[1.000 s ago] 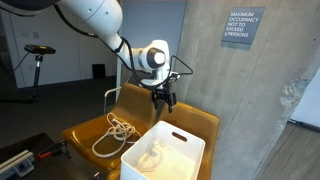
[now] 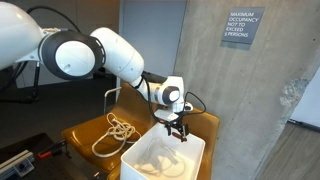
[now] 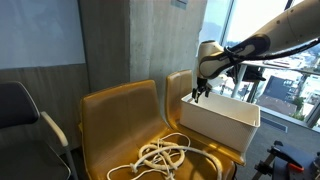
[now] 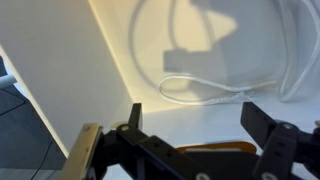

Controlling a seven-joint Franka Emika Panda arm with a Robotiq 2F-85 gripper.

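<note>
A white box point(image 2: 131, 157) stands on the brown seats, its top open. Inside it lies a pale cord point(image 4: 205, 85), seen in the wrist view as a thin loop on the floor, with a thicker strand point(image 4: 288, 60) at the right. My gripper point(image 2: 177, 133) points down over the back part of the box. In the wrist view its dark fingers point(image 4: 128, 140) are wide apart, with nothing held between them. A larger coil of white rope point(image 3: 160, 156) lies on the seat outside the box.
Brown chair backs point(image 3: 120, 120) rise behind the seats, and a grey concrete wall point(image 2: 240, 90) stands beyond. An oblong handle hole point(image 4: 217, 147) is cut in a box wall near the fingers. A dark chair point(image 3: 30, 140) stands at the left.
The arm has come down and forward from above the chair backs, bringing the open gripper lower over the box. Box and outside rope look unmoved.
</note>
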